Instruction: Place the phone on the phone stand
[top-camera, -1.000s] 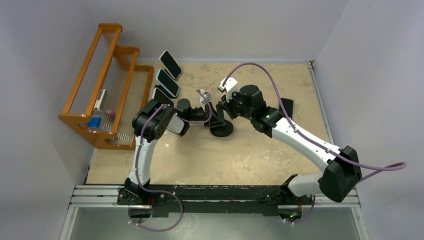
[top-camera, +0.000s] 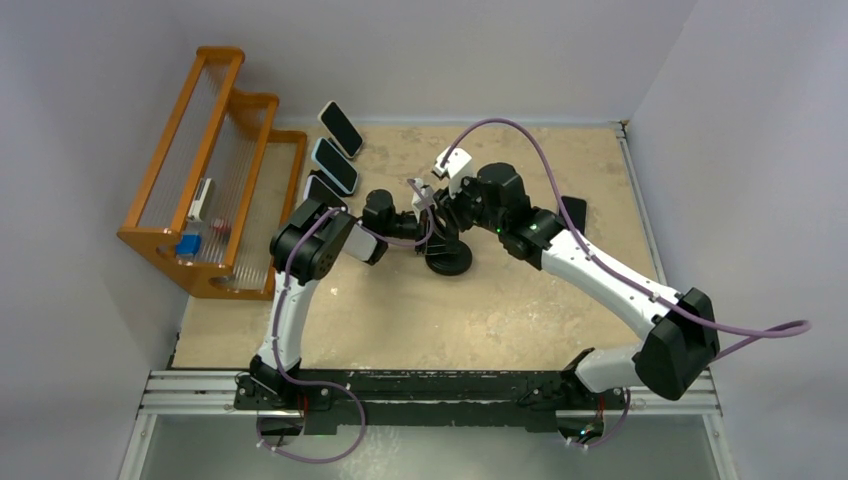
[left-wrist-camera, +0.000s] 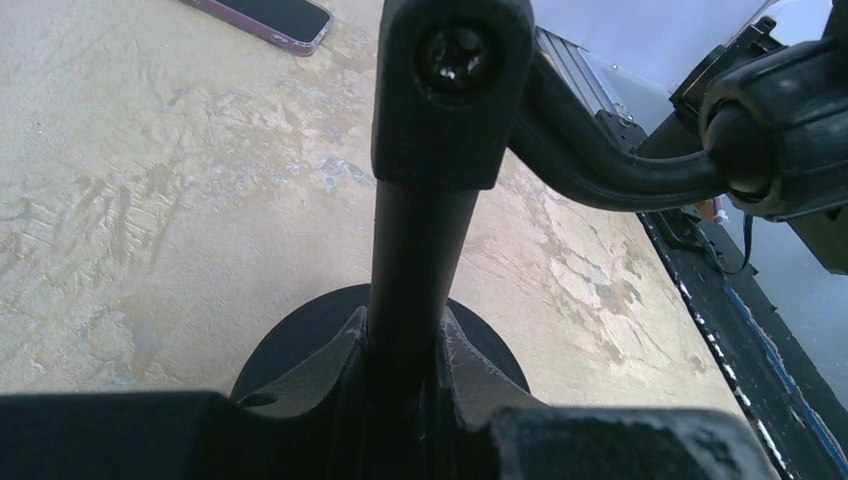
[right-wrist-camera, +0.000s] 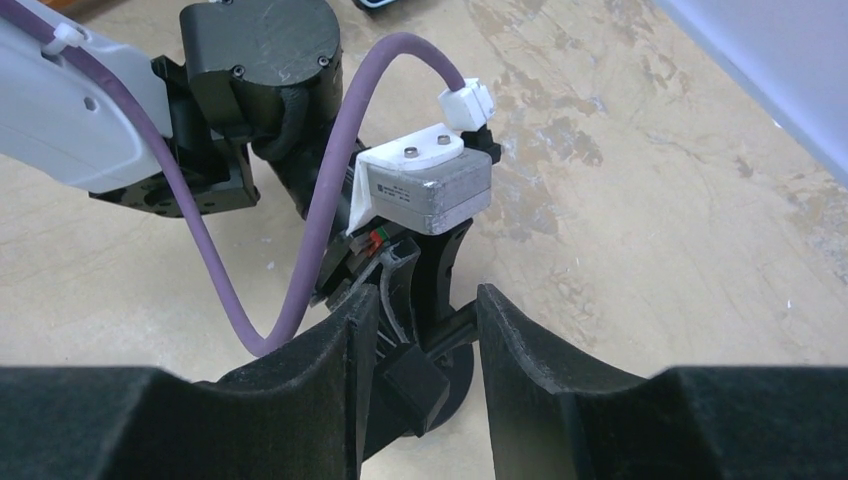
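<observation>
A black phone stand with a round base (top-camera: 448, 260) stands mid-table, largely hidden from above by both arms. In the left wrist view my left gripper closes round the stand's upright post (left-wrist-camera: 418, 240). My right gripper is open at the upper part of the stand, its fingers either side of it in the right wrist view. A black phone (top-camera: 573, 214) lies flat at the right of the table, also seen with a purple edge (left-wrist-camera: 260, 18) in the left wrist view.
Three phones (top-camera: 335, 166) rest tilted on supports at the back left, beside a wooden rack (top-camera: 205, 140) holding small items. The table (top-camera: 500, 320) is clear at the front.
Both grippers and the stand have shifted slightly, the left gripper and base a little to the right and the right gripper slightly toward the back.
</observation>
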